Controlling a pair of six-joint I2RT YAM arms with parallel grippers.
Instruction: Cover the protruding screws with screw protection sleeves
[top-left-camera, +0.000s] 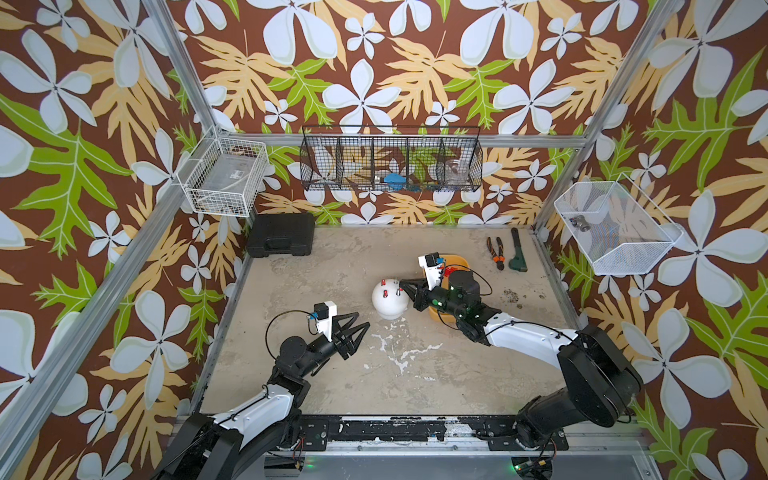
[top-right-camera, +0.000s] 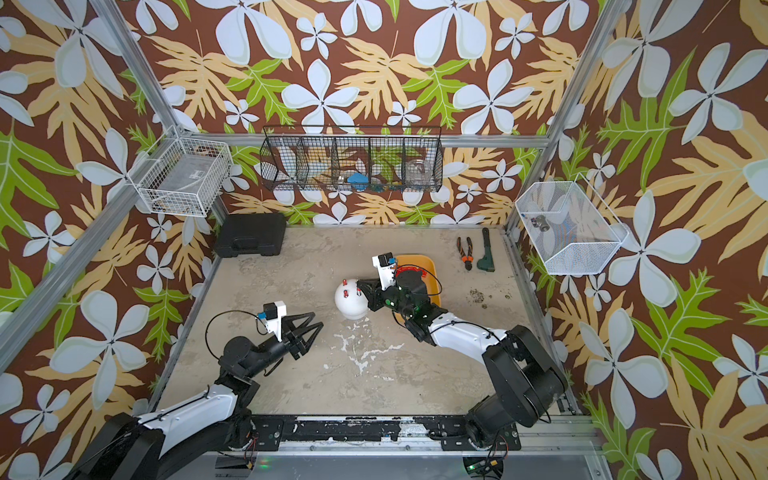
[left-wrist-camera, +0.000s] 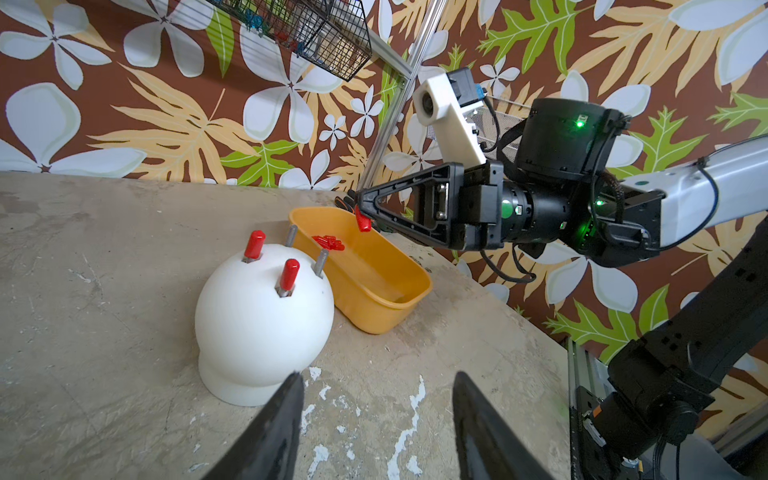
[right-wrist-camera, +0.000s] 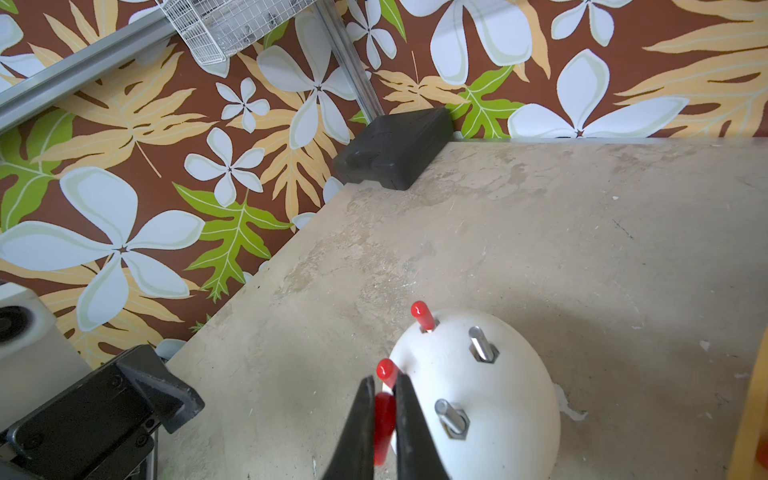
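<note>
A white dome (left-wrist-camera: 264, 332) stands on the table with several upright screws. Two carry red sleeves, the left sleeve (left-wrist-camera: 254, 245) and the front sleeve (left-wrist-camera: 289, 275); a bare right screw (left-wrist-camera: 321, 262) and a bare rear screw (left-wrist-camera: 291, 235) show grey metal. My right gripper is shut on a red sleeve, above the right side of the dome and clear of it in the left wrist view. To the left front of the dome, my left gripper is part open, with nothing between its fingers.
A yellow bin (left-wrist-camera: 372, 280) with more red sleeves (left-wrist-camera: 328, 242) stands right of the dome, partly under the right arm. Pliers (top-left-camera: 495, 253) and a dark green tool (top-left-camera: 517, 250) lie at the back right, a black case (top-left-camera: 281, 234) at the back left. The front table is clear.
</note>
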